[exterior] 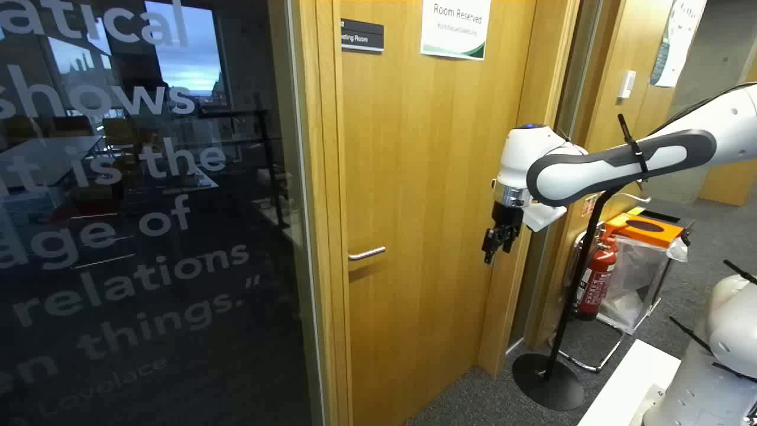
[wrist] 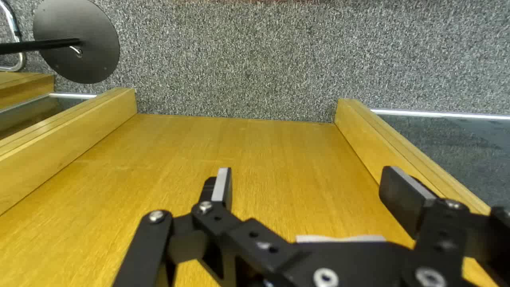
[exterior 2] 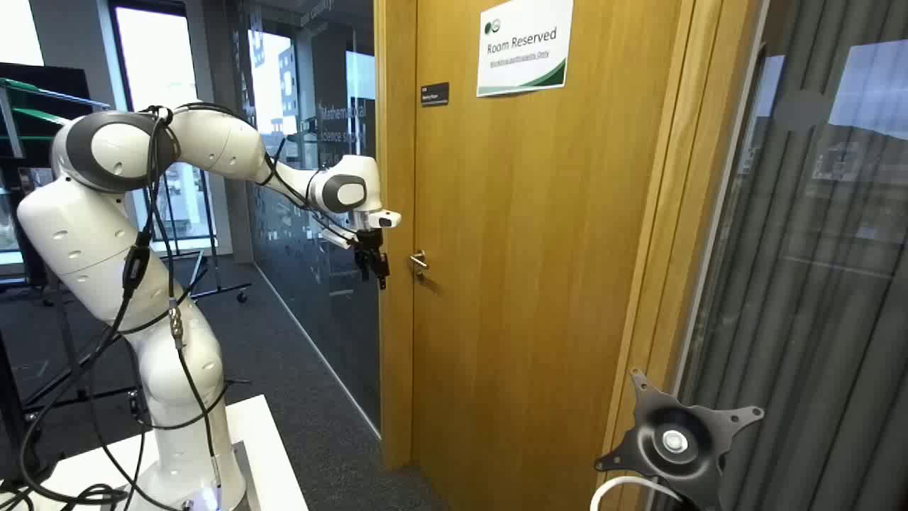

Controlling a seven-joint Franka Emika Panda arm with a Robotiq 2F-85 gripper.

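Note:
A closed wooden door [exterior: 426, 177] fills the middle of both exterior views. Its silver lever handle [exterior: 366, 253] is on the left side of the door, also plain as a metal handle [exterior 2: 418, 259] in exterior view 2. My black gripper [exterior: 497, 249] hangs pointing down in front of the door, apart from the handle. The wrist view shows the gripper open, its fingers [wrist: 221, 186] wide apart and only the door surface visible between them. A pale strip [wrist: 340, 237] shows past the gripper's body; I cannot tell whether it is the handle.
Wooden frame posts [wrist: 368, 138] flank the door, with dark glass [exterior: 156, 284] beyond. Right of it in exterior view 1 are a black stand base [exterior: 547, 382], a red extinguisher [exterior: 597, 277] and a bin [exterior: 642, 231]. Grey carpet [wrist: 229, 57] before the door looks clear.

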